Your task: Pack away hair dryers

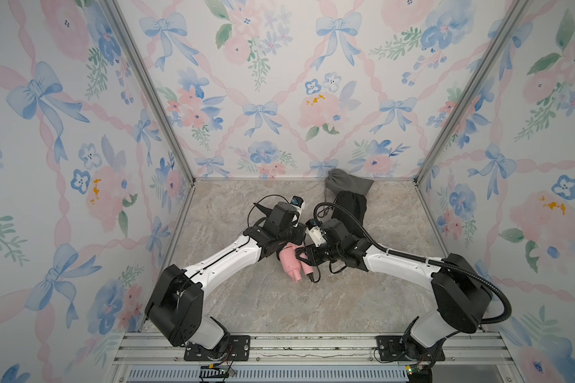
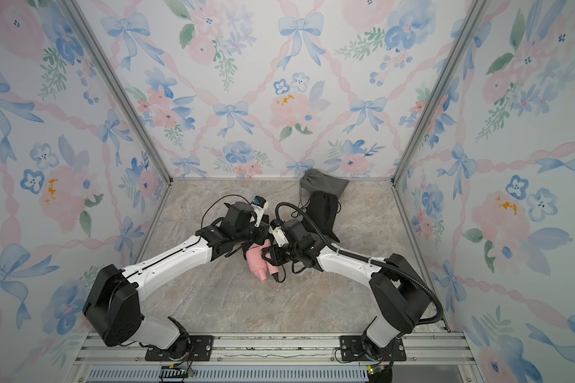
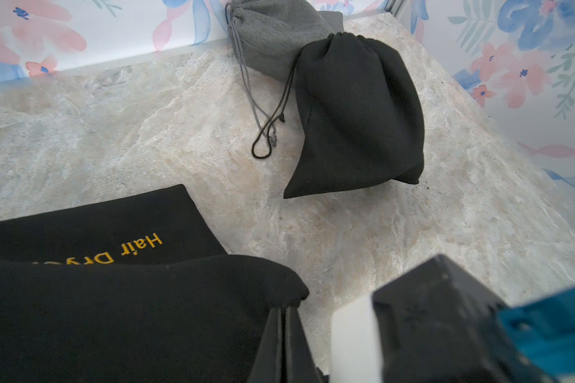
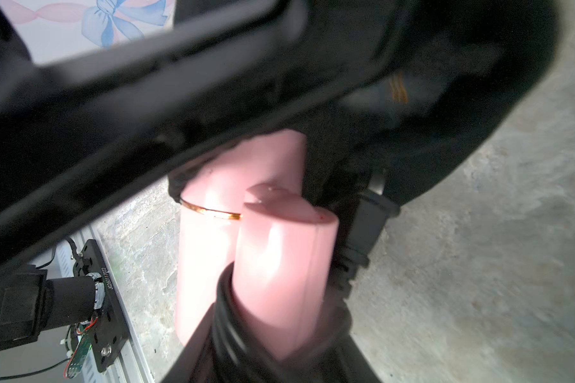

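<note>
A pink hair dryer (image 4: 204, 274) lies partly inside the mouth of a black cloth bag (image 4: 428, 153); its barrel and handle stick out toward the front in both top views. My right gripper is shut on the dryer's handle, with black cord looped around it. In the left wrist view, my left gripper is shut at the raised edge of the black bag (image 3: 140, 312), the cloth bunching at its fingertips. A flat black piece with yellow "Hair Dryer" lettering (image 3: 127, 250) shows behind that edge. The dryer's far end is hidden.
A filled black drawstring bag (image 3: 361, 115) stands on the floor at the back right, touching a grey drawstring bag (image 3: 274, 35) by the back wall. Both arms are close together mid-floor. The floor's front (image 1: 236, 312) and far right are clear.
</note>
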